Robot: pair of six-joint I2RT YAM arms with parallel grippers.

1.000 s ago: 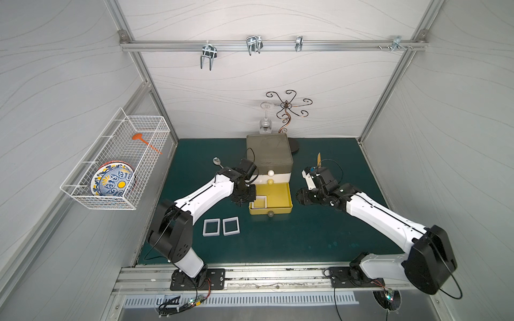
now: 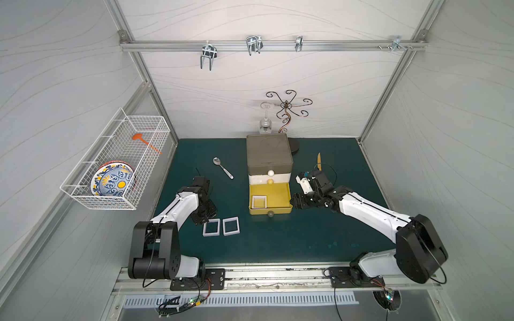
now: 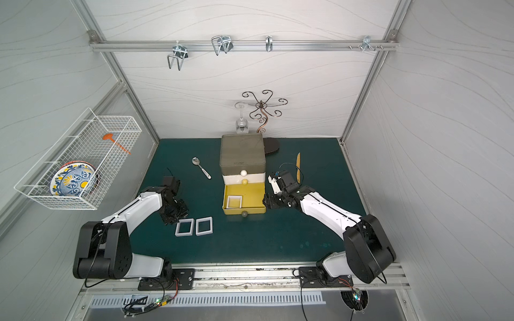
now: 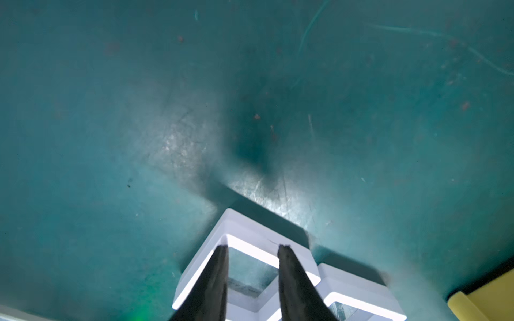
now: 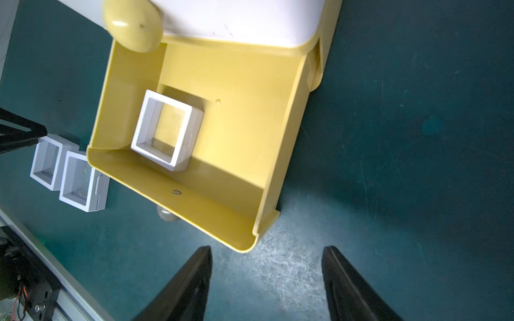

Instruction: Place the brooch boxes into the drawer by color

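One white square brooch box [image 5: 184, 136] lies in the left part of the pulled-out yellow drawer [image 5: 241, 176]. Two more pale boxes rest on the green table left of the drawer: the left box [image 2: 211, 227] and the right box [image 2: 231, 225]. Above and just behind the left box, my left gripper stands open; its fingertips overlap the frame in the left wrist view, and nothing is held. My right gripper is beside the drawer's front right corner, its fingers apart with only bare table showing between them.
Behind the yellow drawer is the cabinet [image 2: 269, 149] with a white drawer front. A spoon [image 2: 222, 167] lies back left, and a knife [image 3: 298, 167] lies back right. The front right of the table is clear. A wire basket [image 2: 115, 171] hangs on the left wall.
My left gripper has moved from the drawer's left side toward the front left, over by the loose boxes. The right gripper has shifted slightly left, closer to the drawer.
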